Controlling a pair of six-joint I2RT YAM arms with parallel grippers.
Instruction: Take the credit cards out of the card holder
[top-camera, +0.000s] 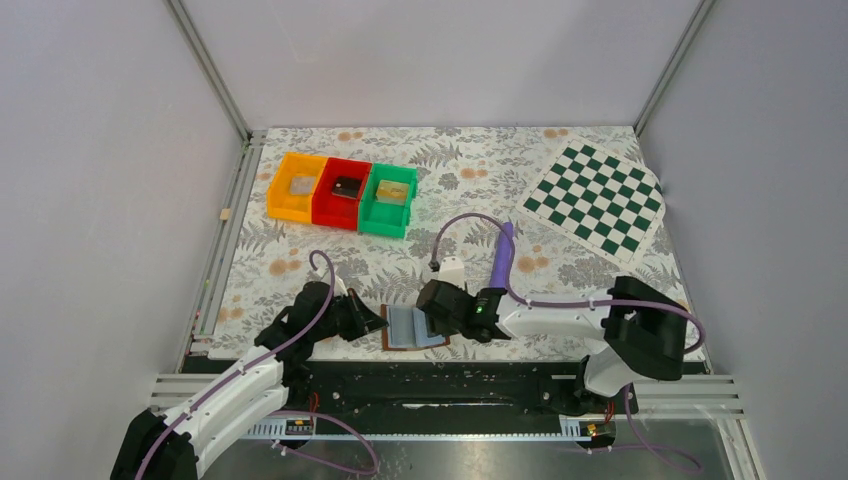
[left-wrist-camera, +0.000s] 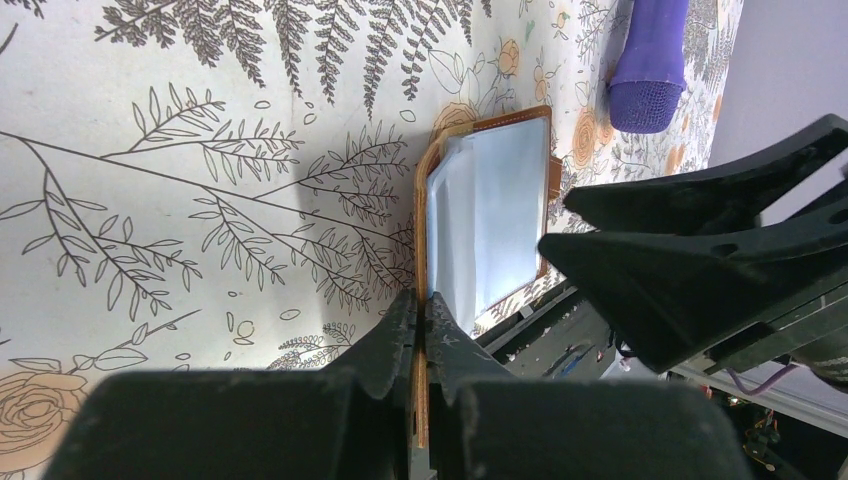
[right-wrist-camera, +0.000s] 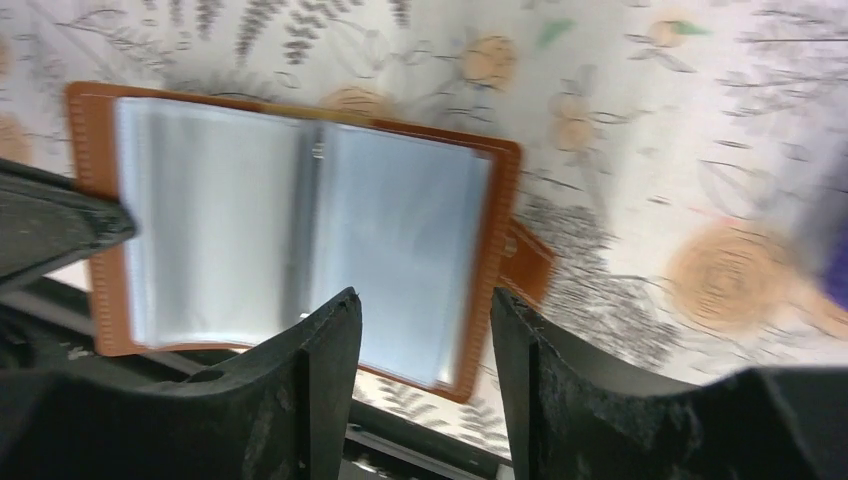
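Observation:
The card holder (top-camera: 403, 327), brown-edged with pale bluish inner sleeves, lies open near the table's front edge. My left gripper is shut on its thin brown left edge, which shows between the fingers. Above the holder's right half, in the right wrist view, my right gripper stands part open with nothing between its fingertips. The right sleeve (right-wrist-camera: 395, 230) lies flat below it, and the left sleeve (right-wrist-camera: 220, 220) is beside the left gripper's tip. No separate credit card can be made out inside the holder.
Yellow (top-camera: 290, 208), red (top-camera: 333, 212) and green (top-camera: 383, 222) bins stand at the back left, each with a small flat item inside. A purple microphone (top-camera: 502, 257) lies right of the holder. A green-white checkered board (top-camera: 595, 200) is at the back right.

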